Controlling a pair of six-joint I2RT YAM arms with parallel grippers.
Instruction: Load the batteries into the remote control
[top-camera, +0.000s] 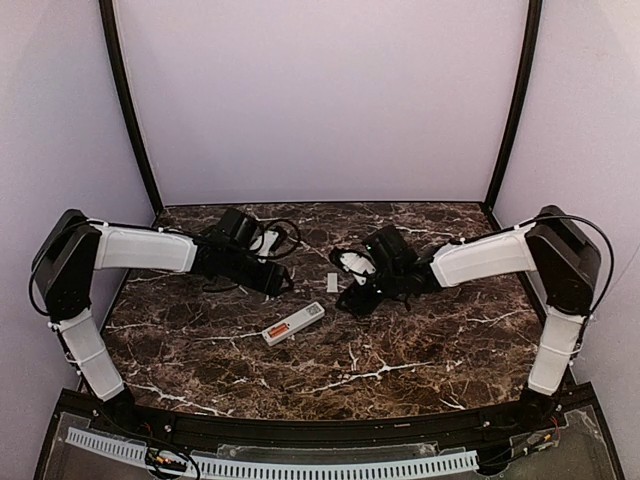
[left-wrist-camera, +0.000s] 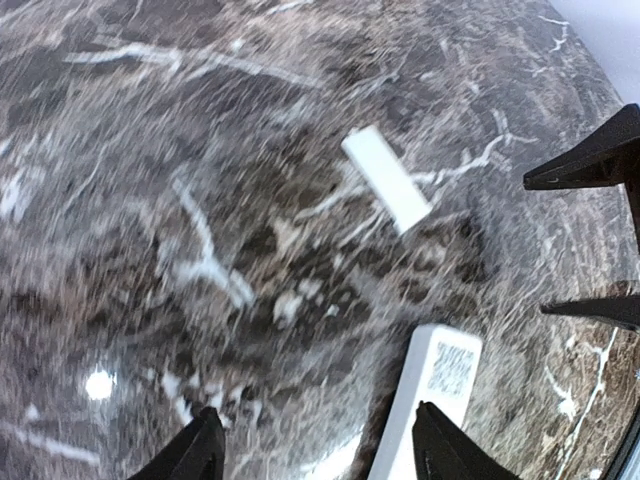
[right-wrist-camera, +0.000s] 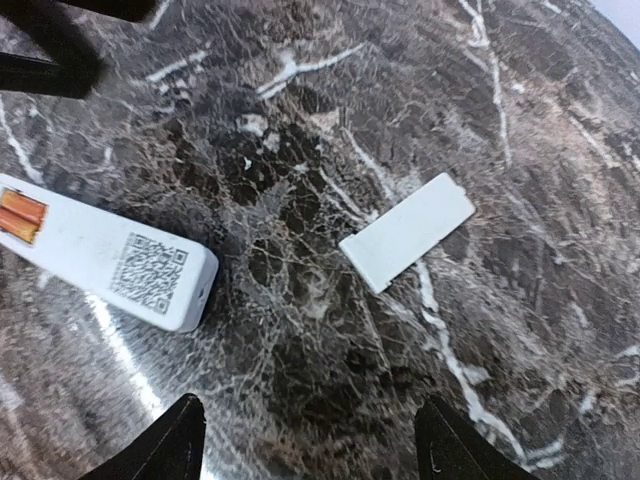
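Note:
The white remote lies on the marble table, its compartment facing up with orange batteries in it at the end away from the QR code. A small white cover lies apart from it, behind it; it also shows in the left wrist view and right wrist view. My left gripper is above the table, left of the cover, open and empty. My right gripper is right of remote and cover, also open with nothing between its fingers.
The dark marble tabletop is otherwise clear, with free room in front and behind. Pale walls enclose it at back and sides.

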